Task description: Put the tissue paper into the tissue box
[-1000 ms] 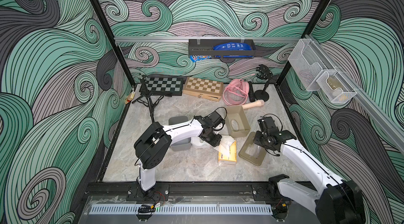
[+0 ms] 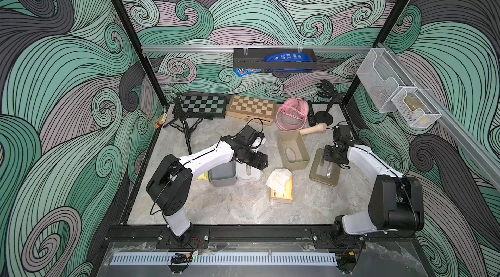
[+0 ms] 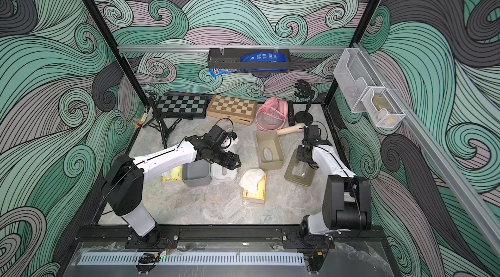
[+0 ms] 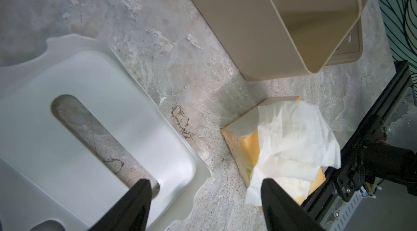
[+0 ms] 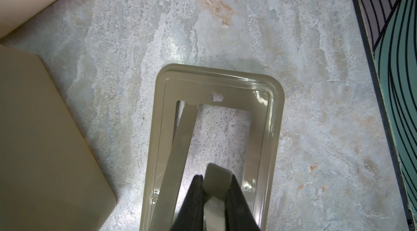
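Observation:
White tissue lies on top of an orange-and-yellow tissue pack at the front middle. Behind it stands a khaki open box. My left gripper hangs over the white lid and beside the tissue, fingers apart with nothing between them. At the right, the khaki lid with a rectangular opening lies on the table; my right gripper is shut on a khaki piece of it.
A grey bin sits left of the white lid. A wooden rolling pin, pink basket, chessboards and tripod occupy the back. Bare table lies at the front left and front right.
My left gripper has moved leftward and back from the tissue. My right gripper and the khaki lid have moved toward the back and right.

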